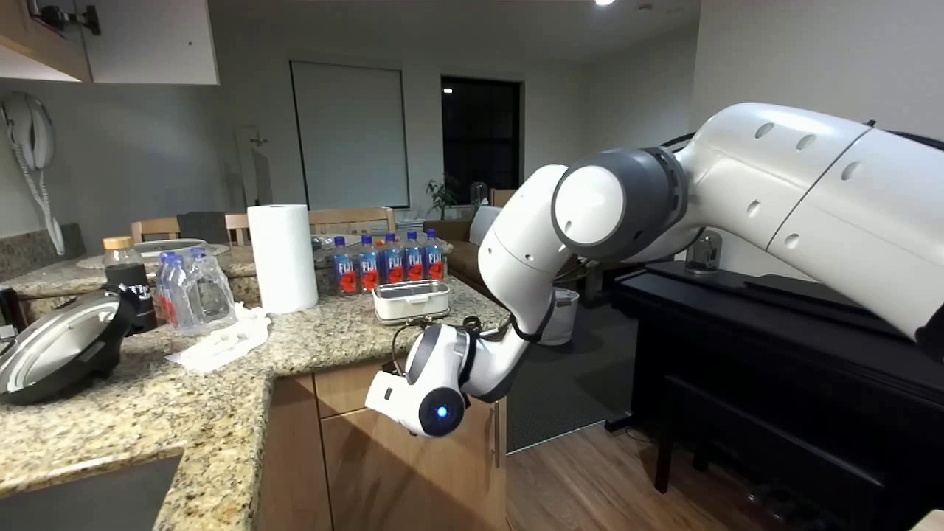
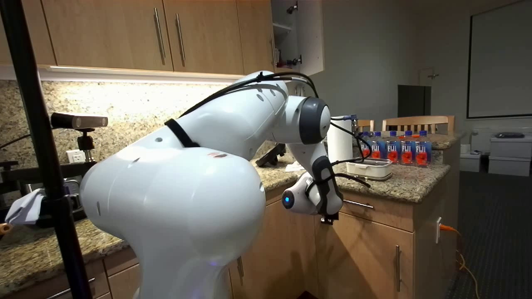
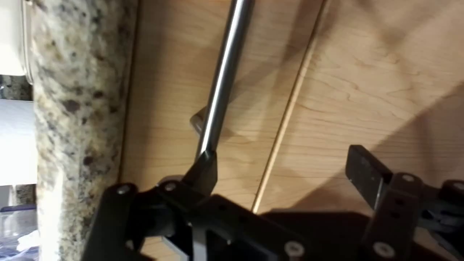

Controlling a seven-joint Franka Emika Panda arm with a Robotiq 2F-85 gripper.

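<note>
A shiny metal bar handle (image 3: 222, 78) runs along the drawer front (image 3: 174, 87) in the wrist view. My gripper stands open before the cabinet, its two fingers wide apart. One finger (image 3: 204, 172) overlaps the near end of the handle; I cannot tell whether they touch. Past the seam, the other finger (image 3: 367, 174) is in front of the cabinet door (image 3: 391, 108). Nothing is held between them. In exterior view 2 the drawer handle (image 2: 358, 204) shows just right of the wrist, and the drawer looks closed. The fingers are hidden in exterior view 1.
The granite counter edge (image 3: 82, 108) lies close beside the gripper. On the counter are a white container (image 1: 411, 302), several water bottles (image 1: 391, 262) and a paper towel roll (image 1: 282, 258). A vertical door handle (image 2: 397, 268) sits lower down.
</note>
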